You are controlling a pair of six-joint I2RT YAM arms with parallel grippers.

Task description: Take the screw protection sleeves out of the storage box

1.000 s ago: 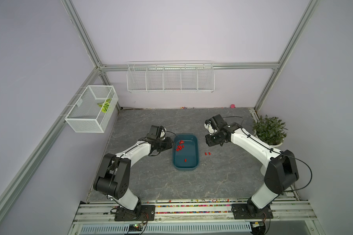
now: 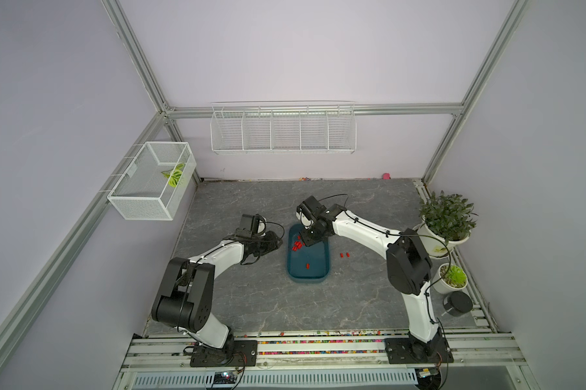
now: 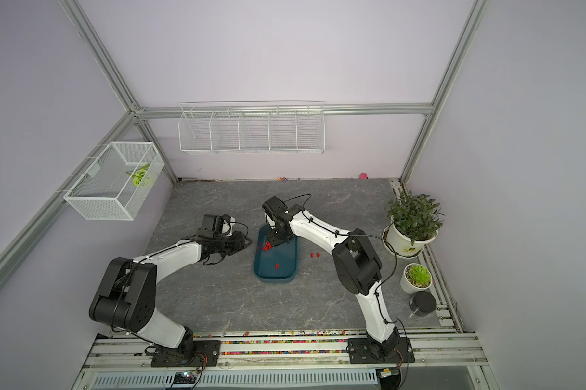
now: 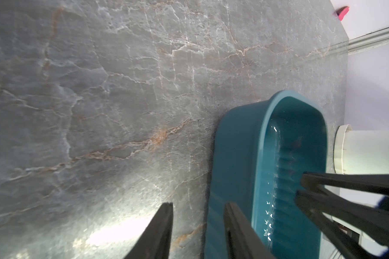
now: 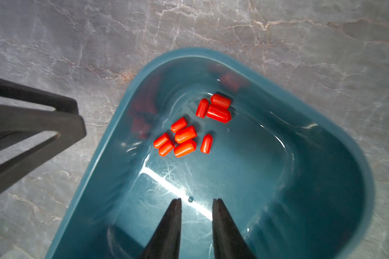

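The storage box (image 2: 319,271) is a dark teal open tray on the grey table. Several small red sleeves (image 5: 185,134) lie scattered on its floor near one end, and one more sleeve (image 2: 307,266) lies apart toward the front end. My right gripper hangs over the box, fingers apart and nothing between them; the clustered sleeves appear beyond its tips in the right wrist view. Just left of the box, outside its wall, is my left gripper, open and empty. Two red sleeves (image 2: 344,254) rest on the table right of the box.
Potted plants (image 2: 447,217) and a dark cup (image 2: 458,303) stand along the right edge. Wire baskets (image 2: 283,130) hang on the walls. The front of the table and its right-middle part are clear. Both grippers are close together, the left one at the box's left side and the right one over its far end.
My right gripper has moved left, from beside the box to over it, now covering part of the sleeves from above. My left gripper has shifted slightly left and toward the front.
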